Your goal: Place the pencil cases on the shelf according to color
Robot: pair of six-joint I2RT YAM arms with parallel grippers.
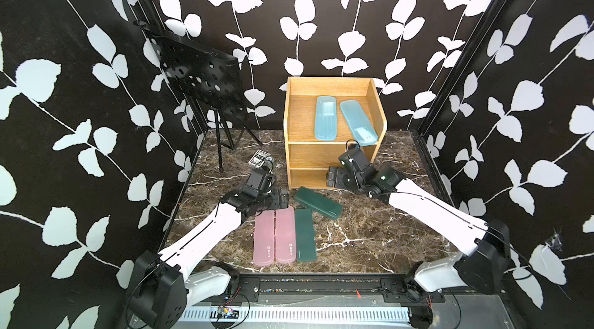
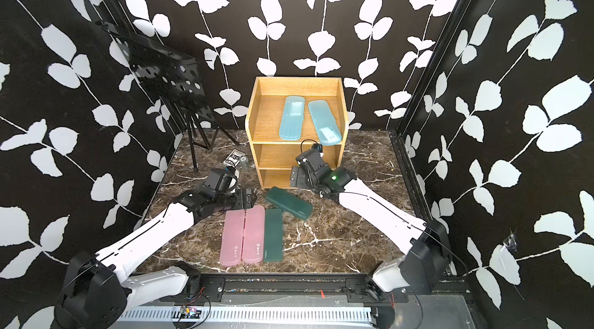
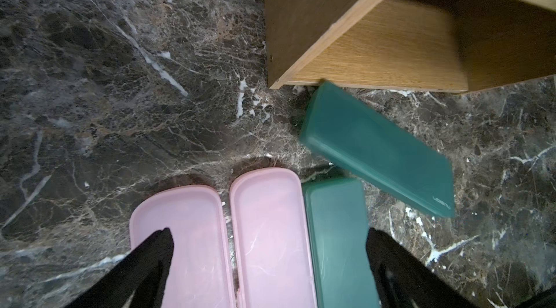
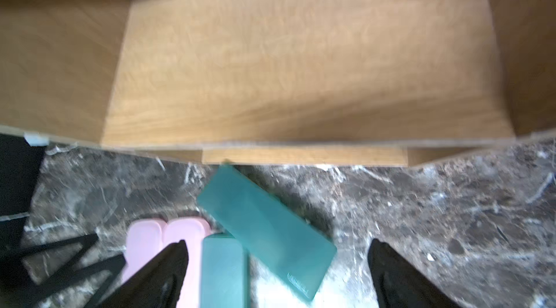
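Note:
One green pencil case [image 1: 318, 202] lies slantwise on the marble table, just in front of the wooden shelf [image 1: 287, 125]. A second green case [image 1: 305, 234] rests straight beside two pink cases [image 1: 264, 237] [image 1: 285, 234]. Two light-blue cases [image 1: 326, 118] [image 1: 359, 123] occupy the top level of the shelf, the right one tilted and reaching its front edge. My right gripper is open and empty, in front of the shelf above the slanted case. Over the far ends of the pink cases, my left gripper is open, holding nothing.
The shelf's middle and lower levels look bare where visible. A black stand [image 1: 219, 134] rises at the back left, with a small patterned item [image 1: 259, 157] near it. Open marble [image 1: 383, 236] lies to the right of the cases.

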